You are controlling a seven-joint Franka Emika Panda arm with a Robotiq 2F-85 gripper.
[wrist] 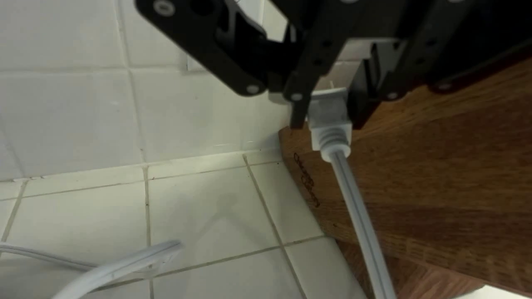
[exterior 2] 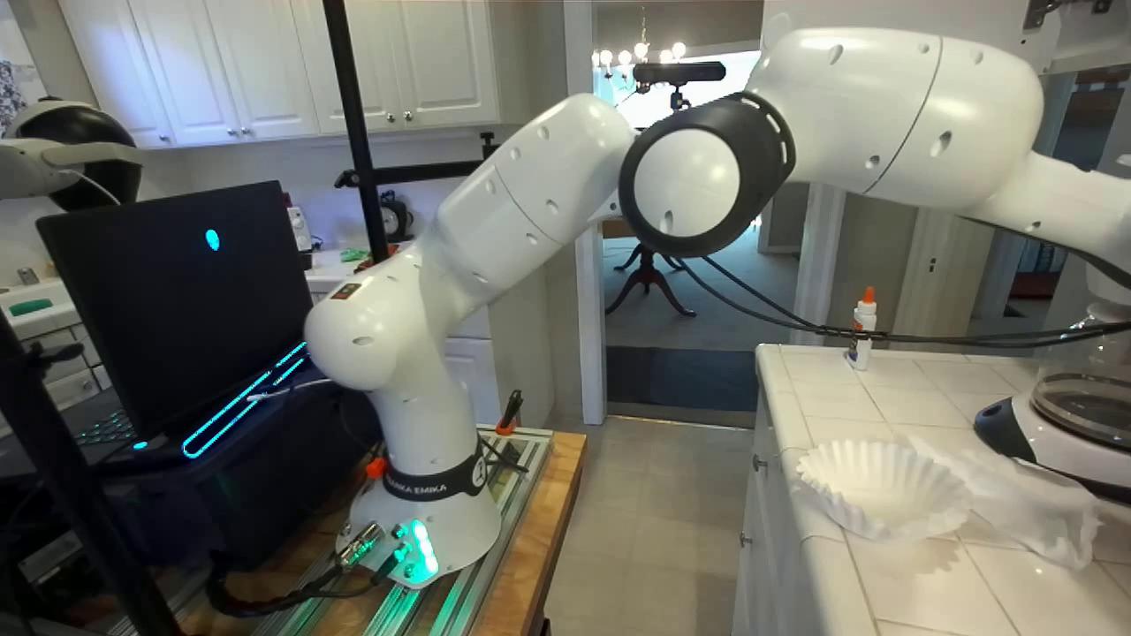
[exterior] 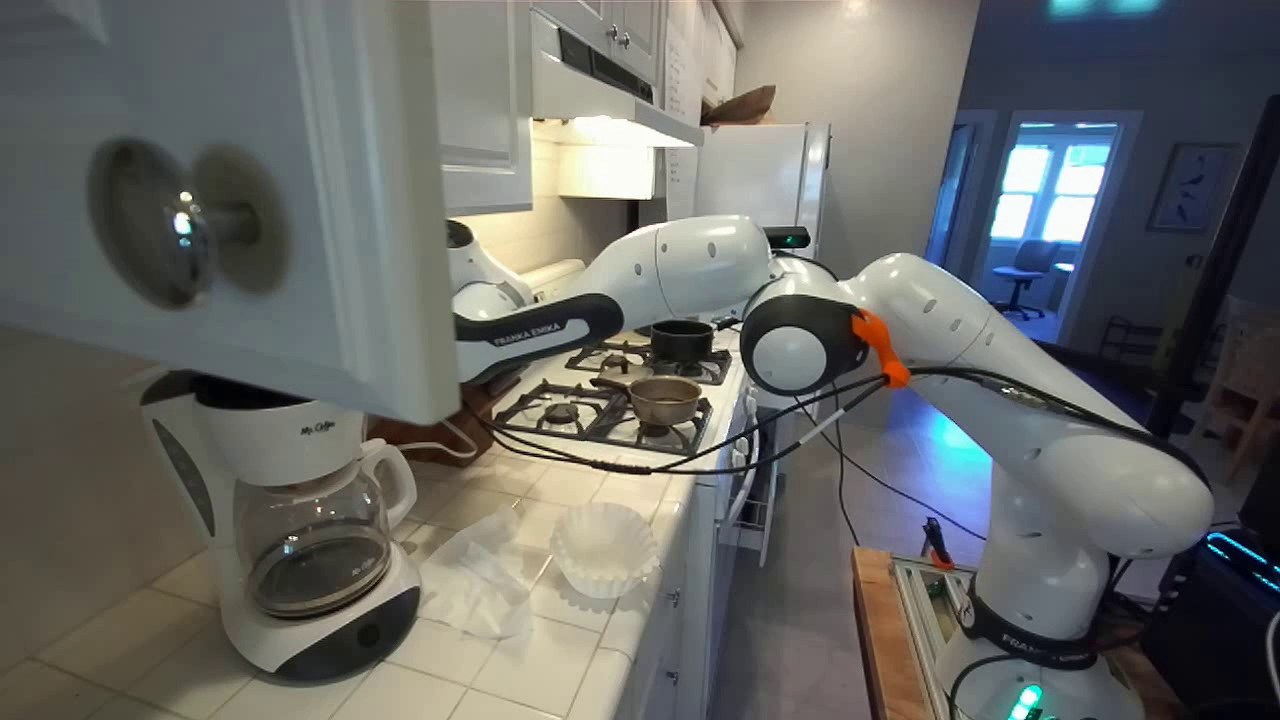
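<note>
In the wrist view my gripper is shut on a white power plug (wrist: 330,122), its dark fingers on either side. A flat white cord (wrist: 361,224) runs down from the plug. The plug's front end is hidden among the fingers, and part of an outlet plate may lie behind them, too covered to make out. In exterior view 1 the open cabinet door hides the gripper, while the white cord (exterior: 444,446) shows behind the coffee maker (exterior: 314,528).
A wooden board (wrist: 449,174) stands against the tiled wall (wrist: 75,109), close beside the gripper. The open cabinet door (exterior: 360,180) overhangs the coffee maker. A paper filter (exterior: 603,550) and crumpled wrap (exterior: 480,576) lie on the counter. A pan (exterior: 663,401) sits on the stove.
</note>
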